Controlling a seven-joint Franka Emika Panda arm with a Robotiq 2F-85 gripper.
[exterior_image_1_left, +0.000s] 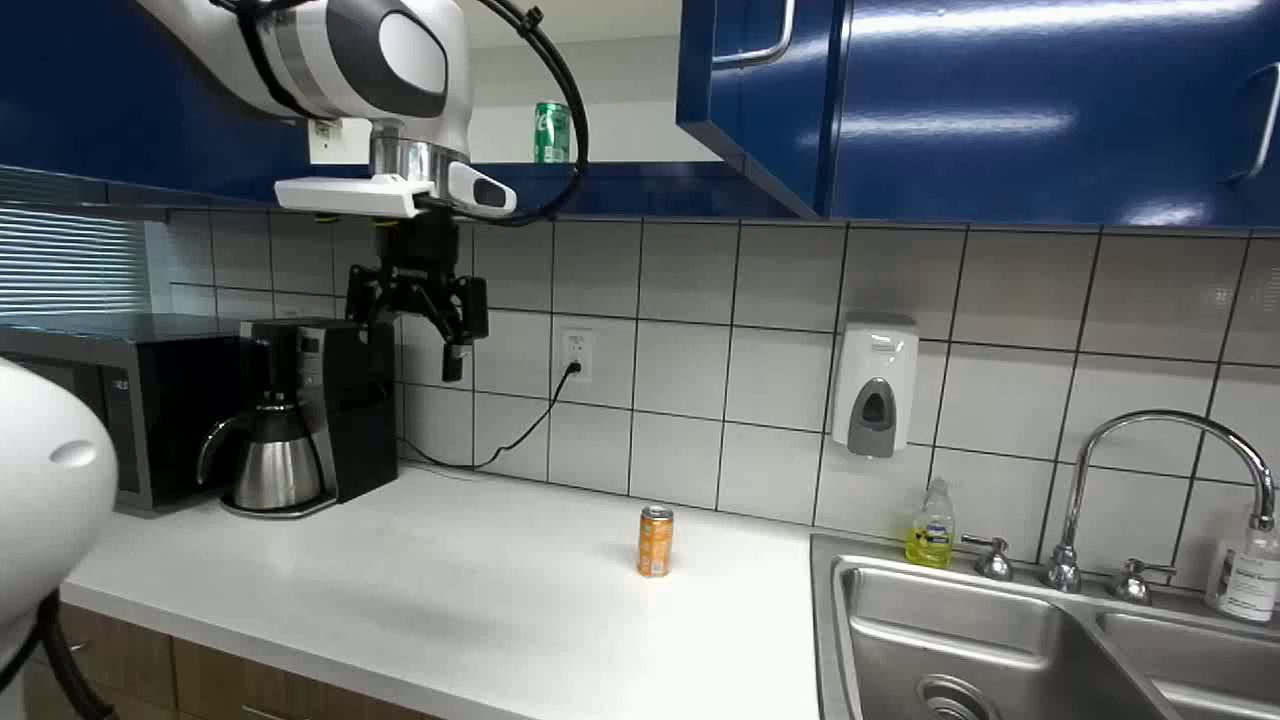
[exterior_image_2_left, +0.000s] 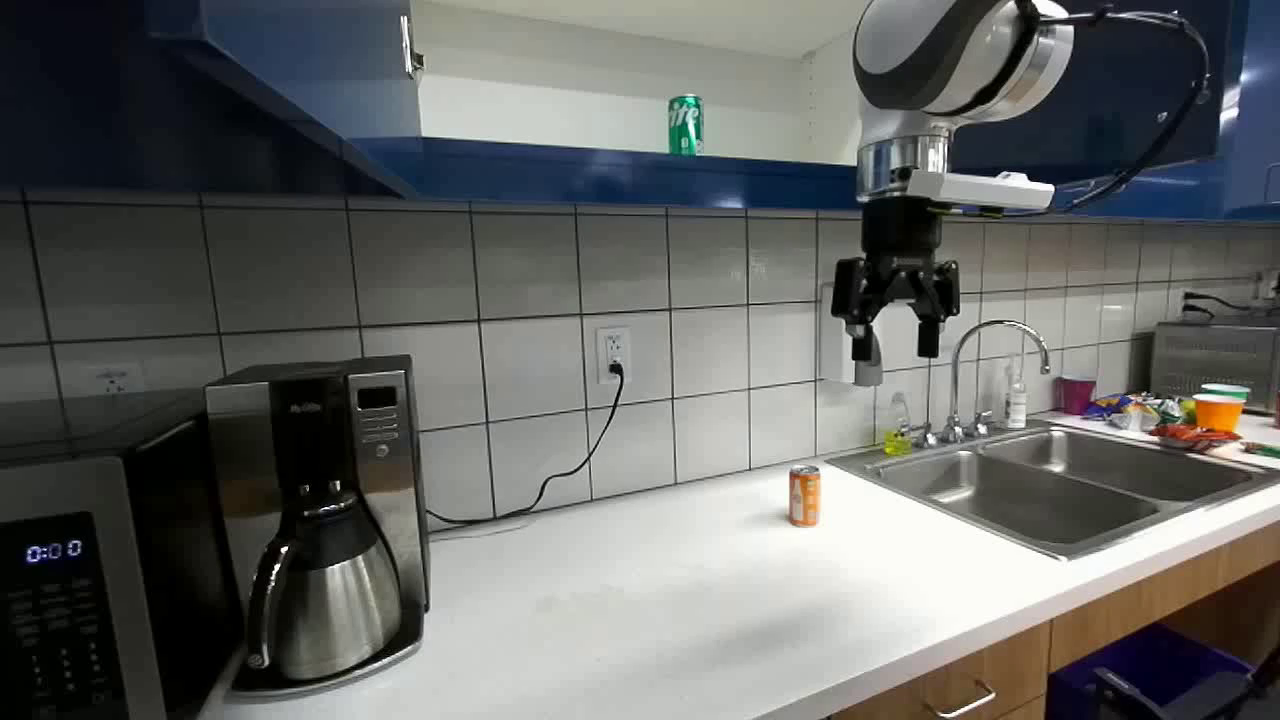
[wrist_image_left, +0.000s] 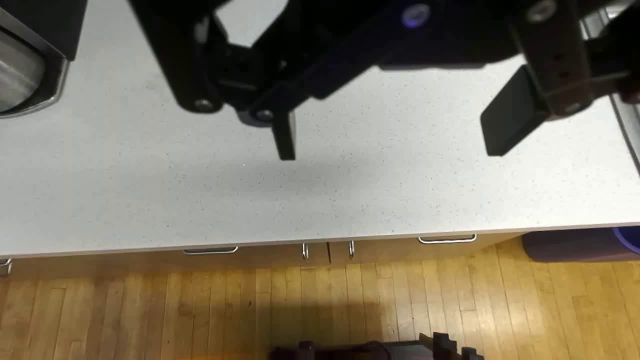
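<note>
My gripper (exterior_image_2_left: 895, 348) hangs high above the counter, pointing down. Its two fingers stand wide apart in the wrist view, where the gripper is open over bare countertop with nothing between the pads. An orange can (exterior_image_1_left: 655, 541) stands upright on the white counter, well below the gripper. The second exterior view has the orange can (exterior_image_2_left: 804, 496) short of the sink's left end. A green can (exterior_image_2_left: 685, 125) stands upright on the shelf of the open blue cabinet; the first exterior view also has that green can (exterior_image_1_left: 552, 132), beside the arm's cable.
A coffee maker (exterior_image_2_left: 324, 528) with a steel carafe and a microwave (exterior_image_2_left: 108, 564) occupy the counter's left end. The sink (exterior_image_1_left: 1020, 636) and faucet (exterior_image_1_left: 1158, 414) are at the right. An open cabinet door (exterior_image_1_left: 768, 108) juts out overhead. The counter's middle is clear.
</note>
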